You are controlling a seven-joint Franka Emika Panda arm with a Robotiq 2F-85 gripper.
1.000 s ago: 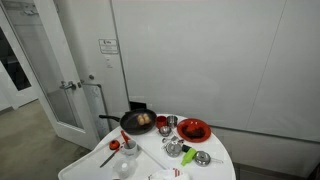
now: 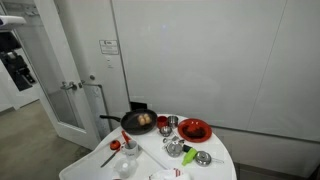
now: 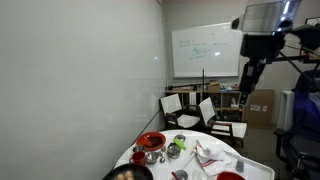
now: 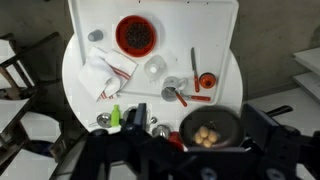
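High over the round white table (image 4: 225, 45) hangs my gripper (image 3: 234, 98), clear of everything on it. In the wrist view its dark fingers (image 4: 140, 150) stand wide apart, with nothing held between them. A black pan (image 4: 225, 120) with brownish round items lies at the lower right of that view. Farther up is a red bowl (image 4: 121, 36) of dark contents. A metal cup (image 4: 170, 83) with a red-handled utensil, a clear container (image 4: 155, 67) and a knife (image 4: 194, 62) sit near the middle. Left of them lies a white cloth (image 4: 100, 80) with red marks.
A small red round item (image 4: 208, 80) sits beside the knife. Metal cups and a green-handled utensil (image 2: 189, 156) crowd one side of the table. A white wall (image 2: 215, 65) rises behind it. Bare white tray shows around the knife.
A white part of the arm now shows at the top left edge of exterior view 1, absent before. The objects on the table look unmoved.
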